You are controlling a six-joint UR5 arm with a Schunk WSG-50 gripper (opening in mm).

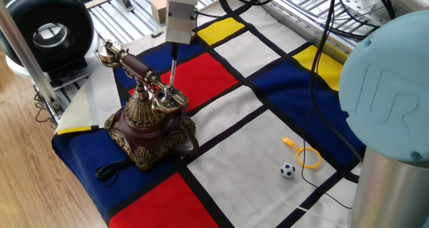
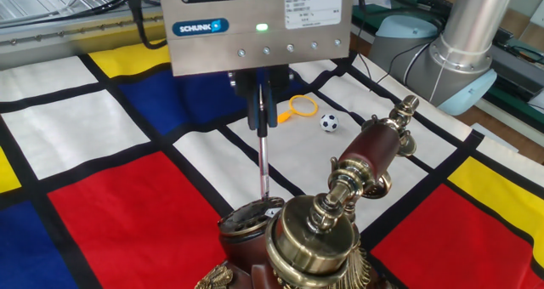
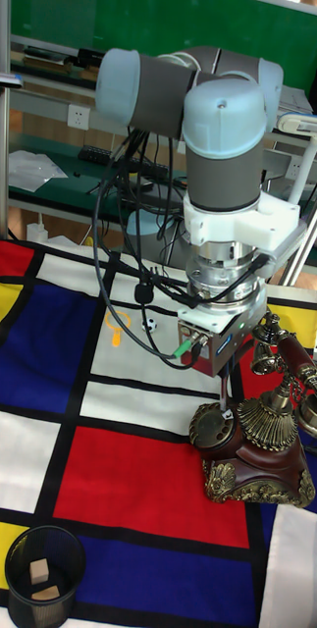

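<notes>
An antique-style telephone (image 1: 144, 135) in dark red and brass stands on the patterned cloth, its handset (image 1: 137, 67) lying across the cradle. In the second exterior view my gripper (image 2: 263, 126) points straight down, its dark fingers shut on a slim, pale stick (image 2: 264, 166). The stick's lower end is at the telephone's round dial (image 2: 253, 218), over its far side in that view. Whether the tip touches the dial cannot be made out. From the third exterior view, the dial (image 3: 212, 425) shows beside the handset stand, with the stick above it.
A small football (image 1: 287, 169) and a yellow ring with a handle (image 1: 308, 157) lie on a white patch. A black mesh cup (image 3: 44, 576) holding wooden blocks stands at the cloth's corner. Cables hang from the arm. Much of the cloth is clear.
</notes>
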